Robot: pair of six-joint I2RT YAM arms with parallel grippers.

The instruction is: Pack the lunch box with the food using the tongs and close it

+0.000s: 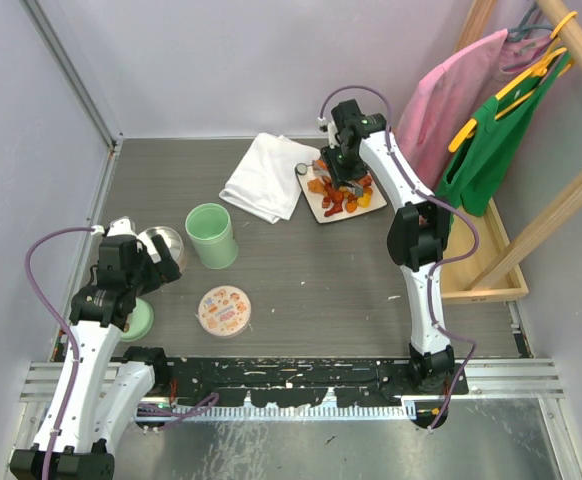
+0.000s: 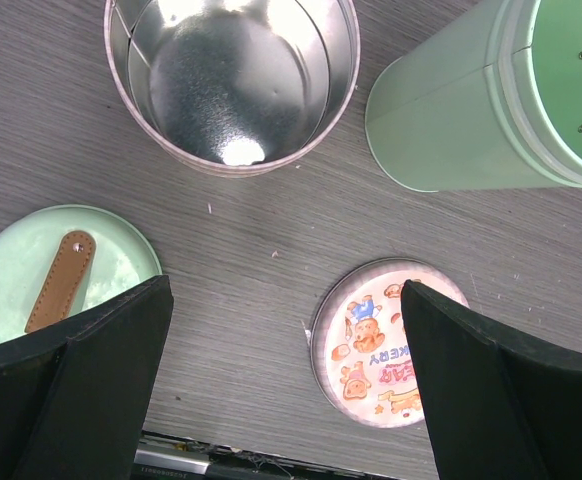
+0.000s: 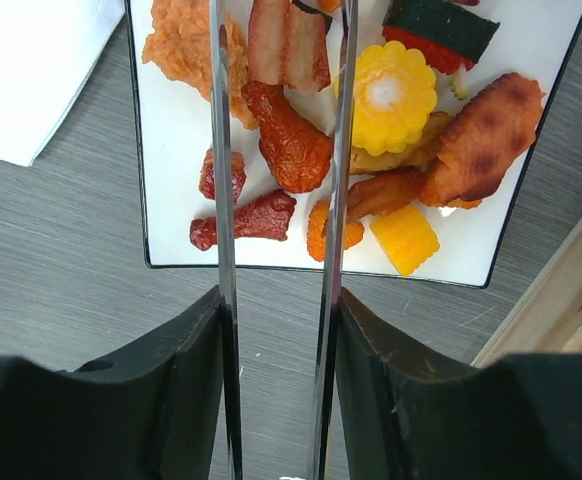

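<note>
A white plate [image 1: 328, 207] holds fried pieces, sausages, corn, bacon and vegetables at the back. My right gripper [image 1: 344, 170] is over it, its long metal tongs reaching down among the food, open around the middle pieces in the right wrist view; whether they touch any is unclear. My left gripper is open with nothing between its fingers, above a steel bowl [image 2: 230, 100], a green canister [image 2: 441, 120], a green lid with a brown strap [image 2: 113, 250] and a round printed lid [image 2: 363, 340].
A folded white cloth [image 1: 261, 180] lies left of the plate. A wooden rack [image 1: 511, 270] with hanging pink and green garments stands on the right. The middle of the table is clear.
</note>
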